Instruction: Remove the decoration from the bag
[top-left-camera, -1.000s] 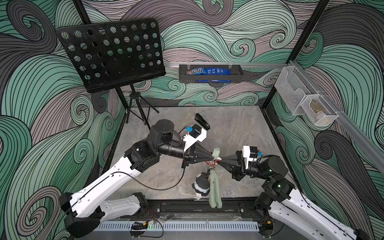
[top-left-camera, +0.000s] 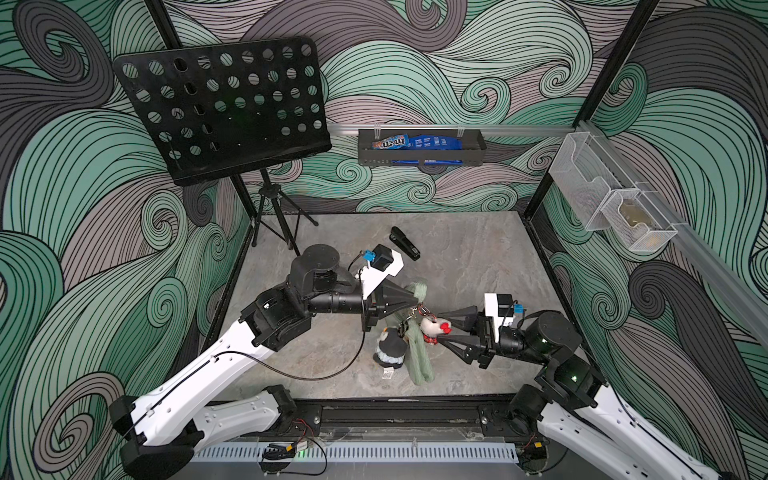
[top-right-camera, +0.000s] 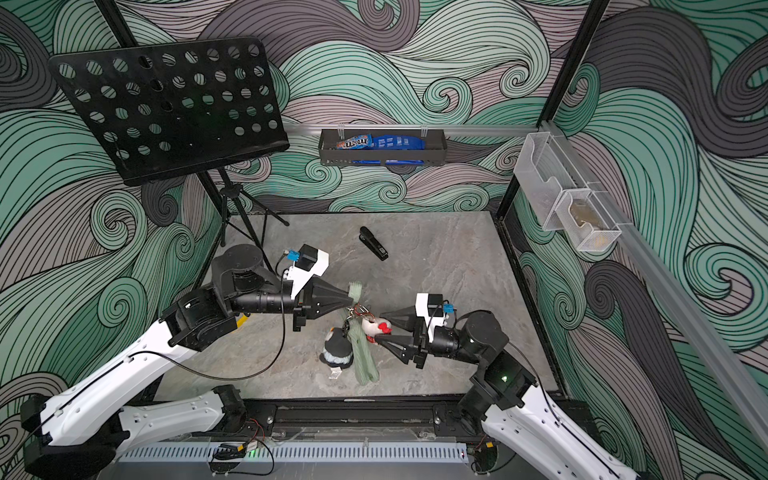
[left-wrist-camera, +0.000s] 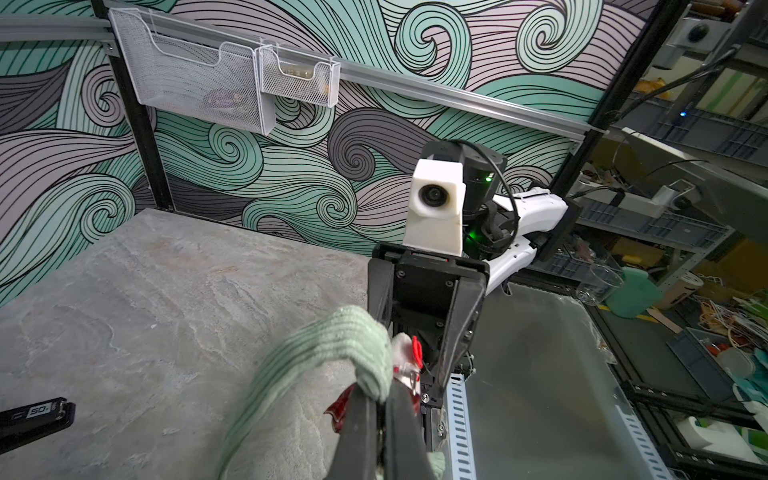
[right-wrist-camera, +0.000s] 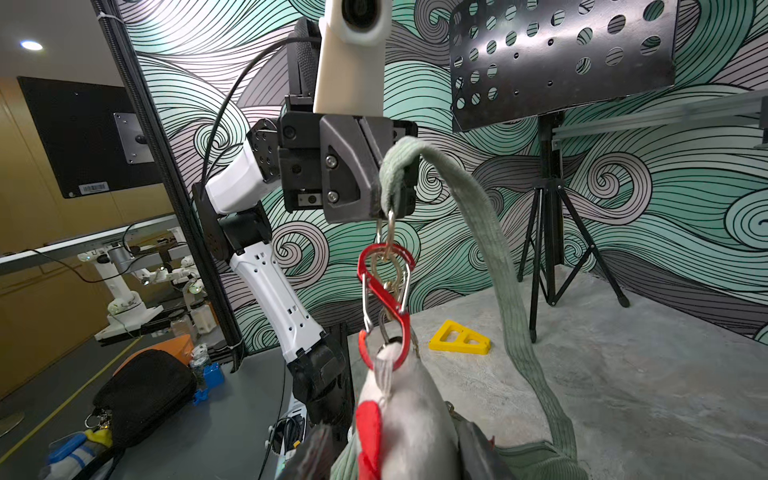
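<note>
A pale green knitted bag (top-left-camera: 419, 356) hangs below my left gripper (top-left-camera: 418, 300), which is shut on its strap (left-wrist-camera: 336, 336). From that hold, metal rings and a red S-shaped carabiner (right-wrist-camera: 388, 300) lead down to a white plush decoration (right-wrist-camera: 416, 424) with a red tag. My right gripper (top-left-camera: 439, 326) is open, its fingers (right-wrist-camera: 477, 452) apart on both sides of the plush. A dark penguin plush (top-left-camera: 390, 349) hangs at the bag's left side. In the left wrist view, the fingers hide much of the white plush.
A black object (top-left-camera: 405, 243) lies toward the back of the table. A yellow piece (right-wrist-camera: 459, 337) rests near the music stand (top-left-camera: 232, 112). Mesh baskets (top-left-camera: 612, 196) hang on the right wall. The back right of the table (top-left-camera: 496, 256) is clear.
My left gripper has moved left and the bag with it. A second ago the right gripper was shut at the white plush; now its fingers are apart around it.
</note>
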